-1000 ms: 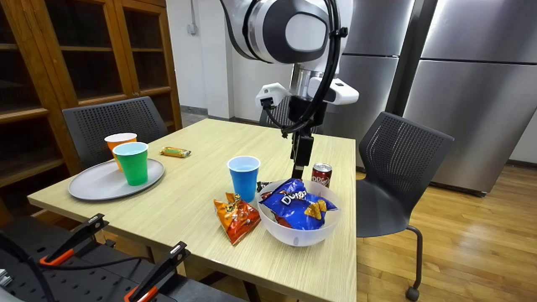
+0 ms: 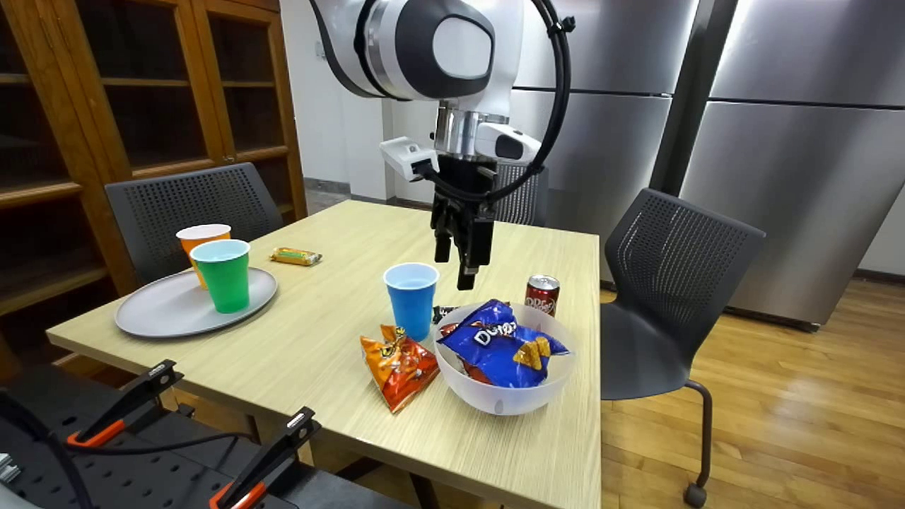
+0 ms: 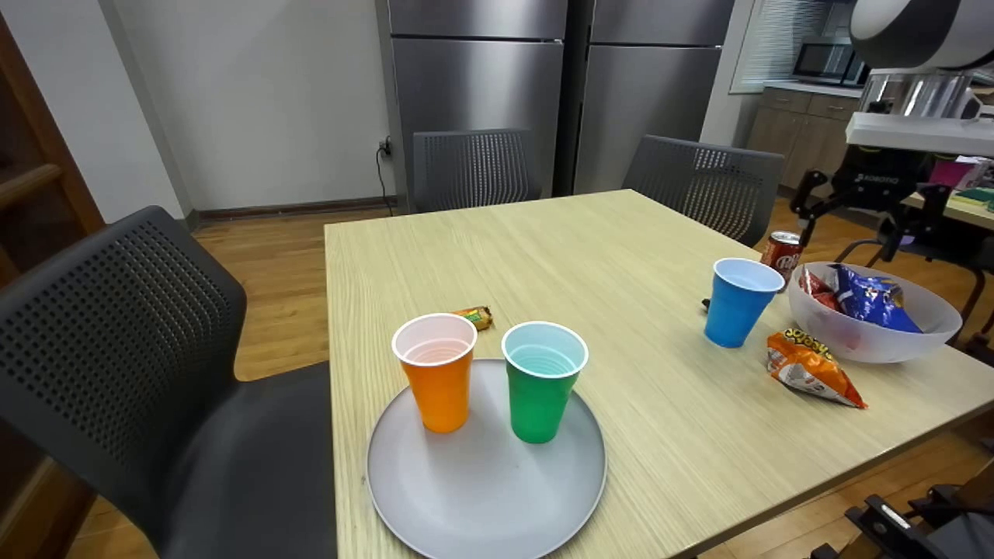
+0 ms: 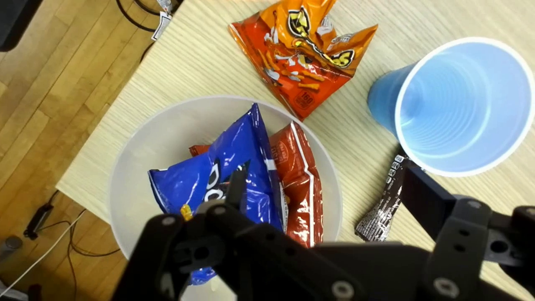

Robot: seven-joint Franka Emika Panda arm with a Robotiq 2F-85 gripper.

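Note:
In exterior view 1 my gripper (image 2: pixel 454 270) hangs above the table behind the bowl, fingers spread and nothing between them. A translucent white bowl (image 2: pixel 498 401) holds a blue Doritos bag (image 4: pixel 220 175) and a red bag (image 4: pixel 296 185). Beside the bowl stands an upright blue cup (image 2: pixel 412 309). An orange snack bag (image 4: pixel 306 55) lies on the table next to both. In the wrist view one finger (image 4: pixel 237 190) overlaps the Doritos bag and the other (image 4: pixel 426 198) is close to a dark-wrapped bar (image 4: pixel 383 205), partly covered by the cup.
Behind the bowl stands a Dr Pepper can (image 2: pixel 542 293). Away to the left, a grey plate (image 3: pixel 484 503) carries an orange cup (image 3: pixel 438 387) and a green cup (image 3: pixel 542 396). A wrapped bar (image 2: pixel 295 256) lies beyond it. The table's centre is clear.
In exterior view 1 the arm and gripper have shifted left and turned, so both fingers now show apart. The objects on the table have stayed in place.

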